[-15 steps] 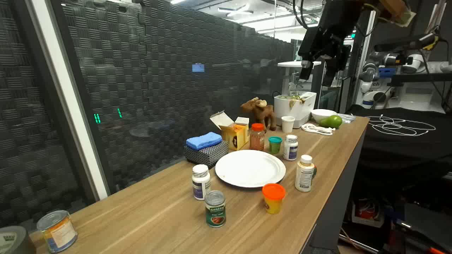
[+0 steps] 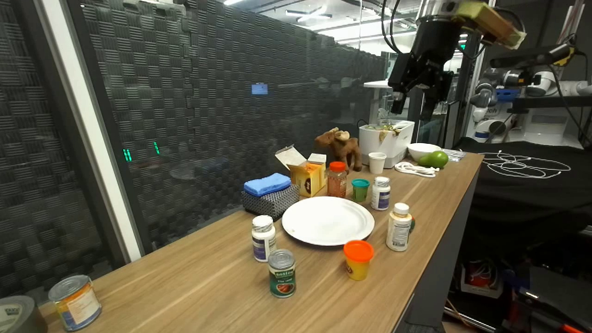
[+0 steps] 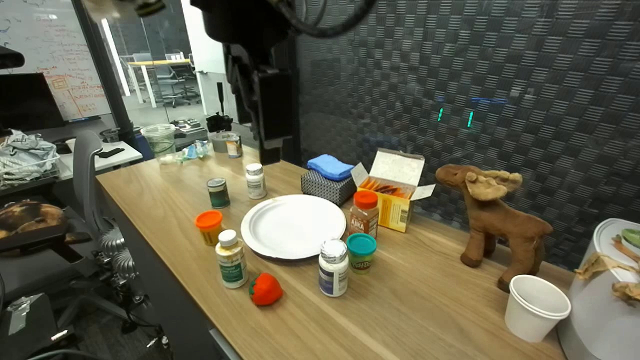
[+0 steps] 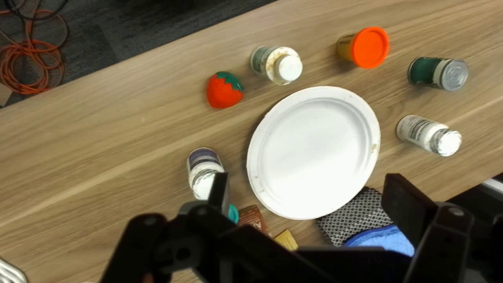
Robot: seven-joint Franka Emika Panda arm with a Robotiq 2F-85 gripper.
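Observation:
High over the counter my gripper stands open, its two dark fingers wide apart and nothing held between them. Below it in the wrist view lies an empty white plate (image 4: 313, 151). Around the plate are a red toy strawberry (image 4: 223, 90), a green-labelled white bottle (image 4: 276, 64), an orange-lidded tub (image 4: 364, 47), a green can (image 4: 437, 73) and a white bottle (image 4: 428, 135). A second white bottle (image 4: 205, 172) is partly behind the left finger. From exterior view 1, the gripper (image 2: 410, 111) appears well above everything.
Along the wall stand a patterned box with a blue cloth (image 3: 329, 167), an open yellow box (image 3: 394, 210), a red-lidded jar (image 3: 363, 215), a teal-lidded tub (image 3: 361, 255) and a plush moose (image 3: 492, 216). Paper cups (image 3: 535, 309) stand nearby. Bare counter lies left of the strawberry in the wrist view.
In exterior view 1 the arm and gripper have shifted slightly left and a little lower. The objects on the counter have not moved.

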